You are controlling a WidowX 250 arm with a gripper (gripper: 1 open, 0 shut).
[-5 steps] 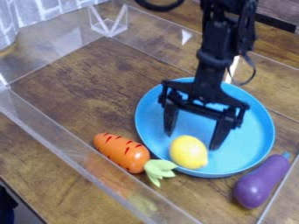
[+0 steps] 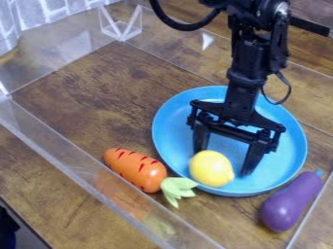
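A black gripper (image 2: pixel 229 137) reaches down from the top into a blue bowl (image 2: pixel 176 126), its fingers apart and low over the bowl's floor. A yellow round object (image 2: pixel 211 168) sits in the front of the bowl, just in front of the fingers; whether they touch it cannot be told. The gripper is open, with nothing visibly held.
An orange toy carrot (image 2: pixel 138 171) lies left of the bowl, and a purple toy eggplant (image 2: pixel 290 202) lies at its lower right. Clear plastic walls edge the wooden surface. The left part of the wood (image 2: pixel 85 97) is bare.
The gripper has come down lower into the bowl since a second ago. The yellow object shows little change.
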